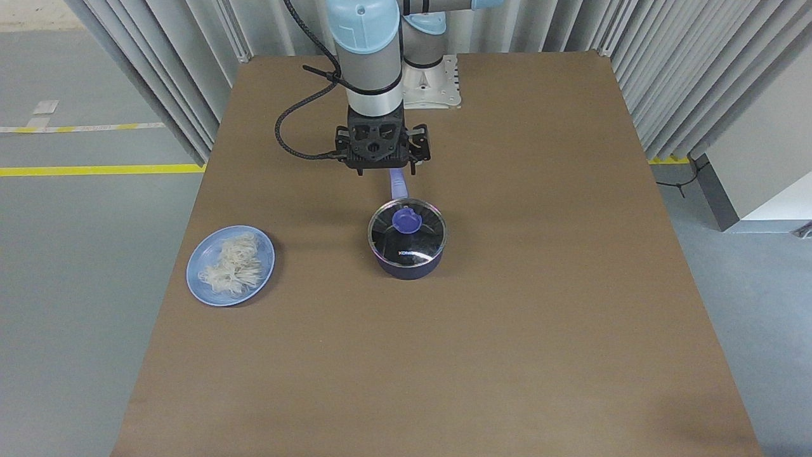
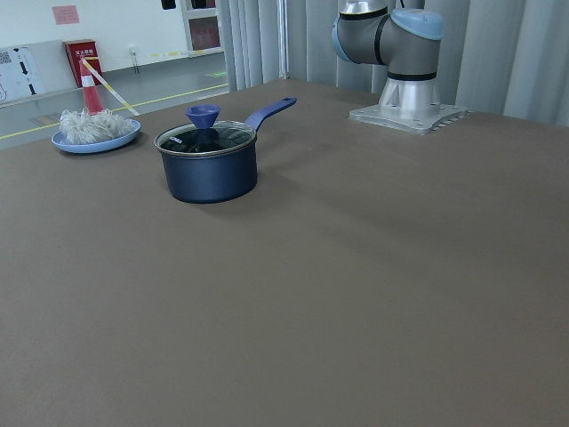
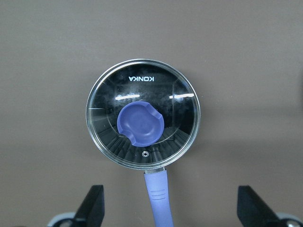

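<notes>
A dark blue saucepan (image 2: 210,178) stands on the brown table. It has a glass lid (image 3: 142,80) with a purple knob (image 3: 141,124) and a purple handle (image 3: 158,198) pointing toward the robot's base. My gripper is open, its black fingers far apart on either side of the handle in the wrist view, nothing held. In the front view the gripper (image 1: 385,169) hangs high above the handle end, behind the lid.
A blue plate (image 1: 203,289) with white noodle-like strands (image 1: 236,263) lies to the pot's left in the front view. The arm's base (image 1: 430,91) is at the back. The rest of the table (image 1: 495,343) is bare.
</notes>
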